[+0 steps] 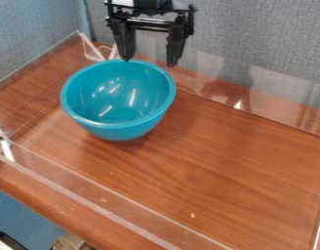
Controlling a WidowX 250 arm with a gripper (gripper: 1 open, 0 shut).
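My black gripper [149,51] hangs at the top centre of the camera view, its two fingers spread open with nothing between them, above the far rim of a teal plastic bowl [117,107]. The bowl stands upright on the wooden table [228,176], left of centre, and looks empty inside.
Clear plastic edging runs along the front and back of the table. Grey padded walls rise at the back and left. The right and front parts of the table are bare. A small white wire-like item [94,49] sits in the back left corner.
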